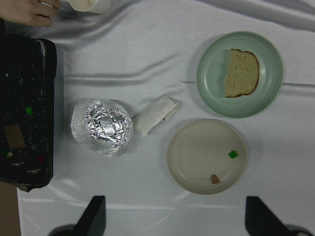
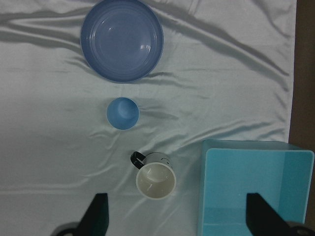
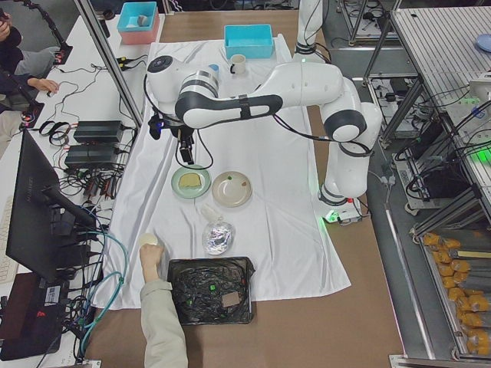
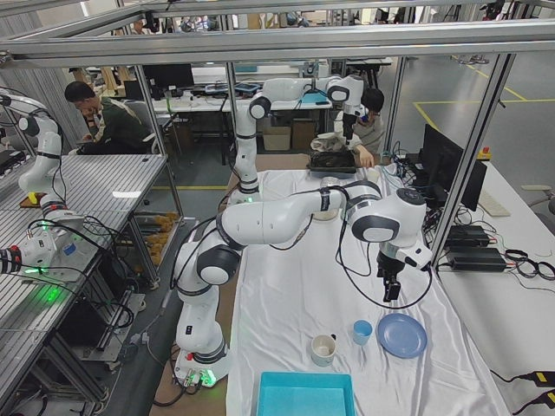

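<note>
My left gripper is open and empty, high above a cream plate (image 1: pixel 202 147) with small green and brown pieces, a green plate (image 1: pixel 211 83) holding bread (image 1: pixel 241 73), a foil-covered item (image 1: pixel 106 125) and a pale packet (image 1: pixel 155 115). My right gripper is open and empty over the cloth; in its view are a blue plate (image 2: pixel 121 37), blue cup (image 2: pixel 123 113), mug (image 2: pixel 162 182) and turquoise bin (image 2: pixel 251 152).
A black-lined tray (image 1: pixel 27 73) lies at one table end, beside a person's hand (image 1: pixel 32 12) near a white cup (image 1: pixel 91 5). Monitor and cables line one side. The cloth's middle has clear space.
</note>
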